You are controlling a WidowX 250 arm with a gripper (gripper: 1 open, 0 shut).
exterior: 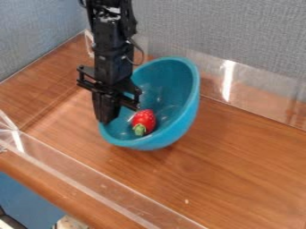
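A turquoise bowl [180,94] stands tilted on the wooden table, its right side raised. A red strawberry [143,119] with a green top lies inside, low at the bowl's left front. My black gripper [106,112] is at the bowl's left rim, fingertips pointing down and mostly dark; it looks shut, and whether it touches the rim is unclear.
The wooden table [239,179] is clear to the right and front. A grey wall is behind, a blue-grey one at the left. Clear plastic edging [107,192] runs along the front left and back.
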